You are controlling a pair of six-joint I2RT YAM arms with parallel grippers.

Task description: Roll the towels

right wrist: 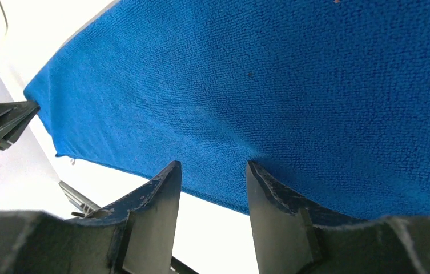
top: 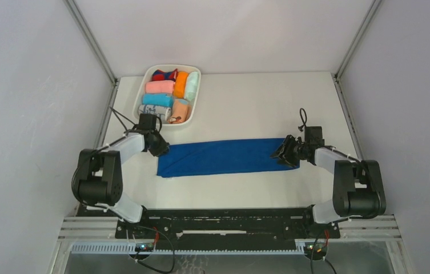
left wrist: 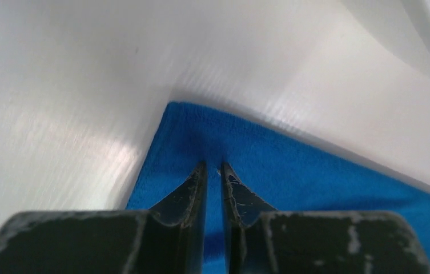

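A blue towel [top: 221,157] lies as a long narrow strip across the table, its far-left corner bare in the left wrist view. Over that left end is my left gripper, its fingers a little apart with towel cloth visible through the gap. At the towel's right end my right gripper stands wider open, nothing between its fingers, above the cloth. From above, the right gripper hides part of that end. The left gripper also shows dark at the far left of the right wrist view.
A white bin [top: 196,105] of several rolled towels stands at the back left, just beyond my left arm. Bare table [top: 264,105] stretches behind the blue towel, and a clear strip runs in front of it.
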